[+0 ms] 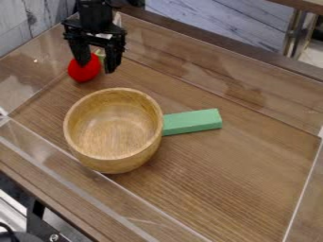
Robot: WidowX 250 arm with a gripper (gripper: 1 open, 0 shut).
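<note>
My black gripper (94,52) is at the upper left, its two fingers spread open just over and around a red round object (83,67). Part of a small yellow-green item shows behind the right finger, mostly hidden. Whether the fingers touch the red object I cannot tell. In front of them is a large wooden bowl (113,130), empty.
A green rectangular block (192,121) lies right of the bowl on the wooden table (240,180). The right and front right of the table are clear. A raised wooden edge (284,8) shows at the top right.
</note>
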